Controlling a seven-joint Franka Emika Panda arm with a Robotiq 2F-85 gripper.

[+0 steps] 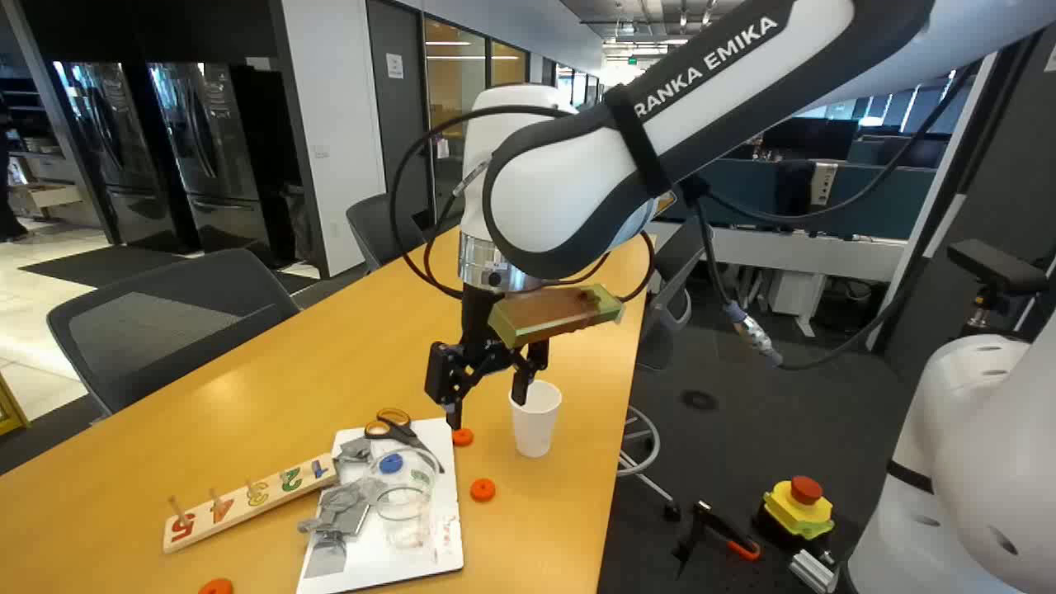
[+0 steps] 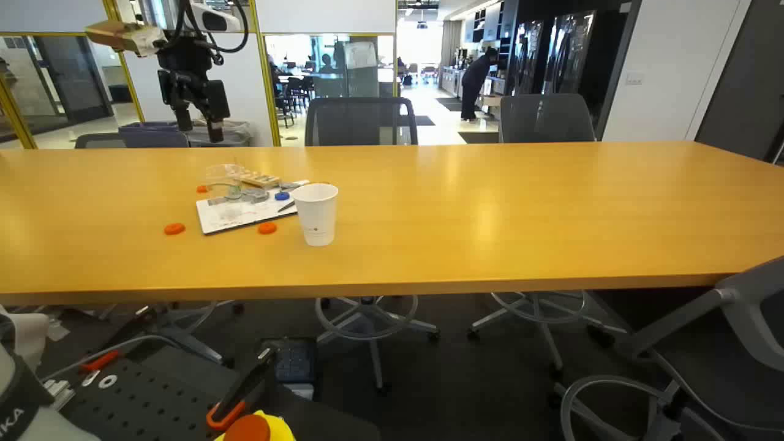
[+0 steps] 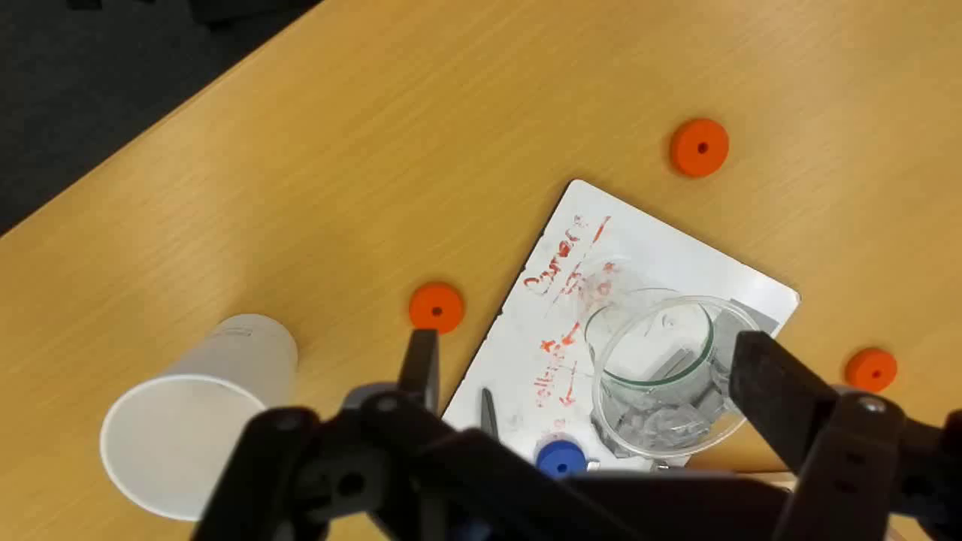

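My gripper hangs open over the table, its fingers wide apart and nothing held between them. Below it in the wrist view lies a small whiteboard [image 3: 505,361] with red writing. A clear plastic cup [image 3: 622,361] stands or lies on the board near some grey pieces [image 3: 672,428]; its exact pose is hard to tell. Also on the board are a blue disc [image 3: 561,458] and black-and-orange scissors [image 1: 393,426]. Four orange discs, one beside the board [image 3: 437,307], another past its corner [image 3: 700,148] and two more [image 3: 871,370], rest on the table. An empty white paper cup [image 2: 317,214] stands upright.
A wooden peg board with numbers [image 1: 252,495] adjoins the whiteboard. The table [image 2: 558,213] is bare over a long stretch to the right in the second exterior view. Office chairs [image 1: 168,317] line its far side, and the near edge is close to the paper cup.
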